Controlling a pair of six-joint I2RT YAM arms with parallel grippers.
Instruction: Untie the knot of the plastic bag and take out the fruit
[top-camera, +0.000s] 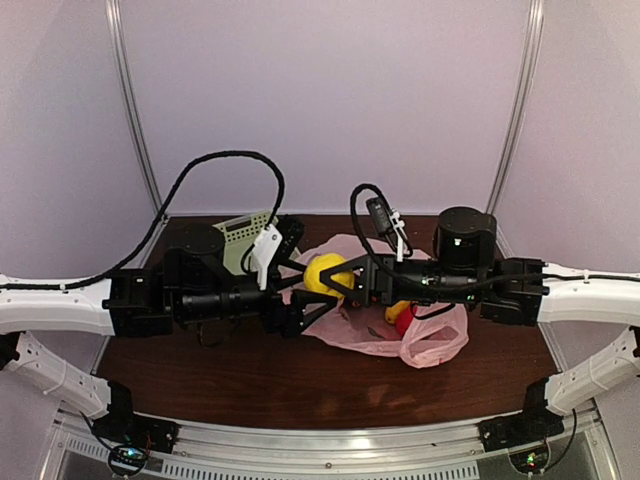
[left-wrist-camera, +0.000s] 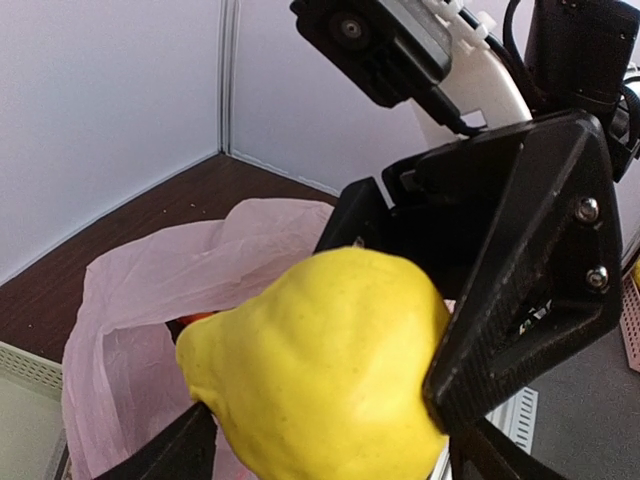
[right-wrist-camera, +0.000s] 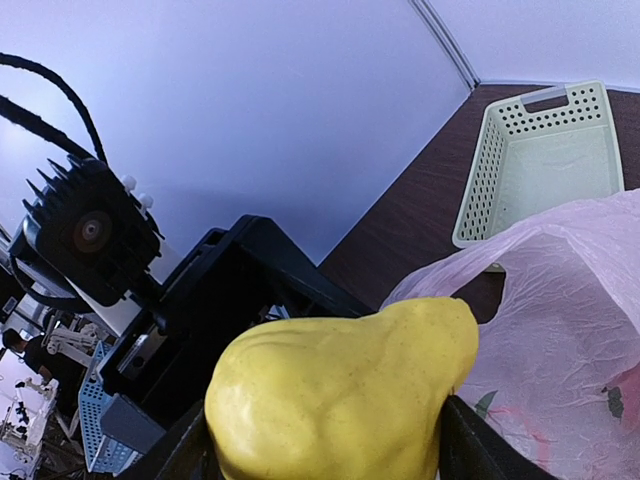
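Observation:
A lumpy yellow fruit hangs above the pink plastic bag, with my right gripper shut on it. From the other side my left gripper reaches around the fruit, its fingers part open. In the left wrist view the yellow fruit fills the space between the left fingers; whether both touch it is unclear. The bag lies spread open, with a red fruit and an orange-yellow one in it, partly hidden by the right arm.
A pale green basket stands at the back left, partly behind the left arm in the top view. Bare brown table stretches along the front.

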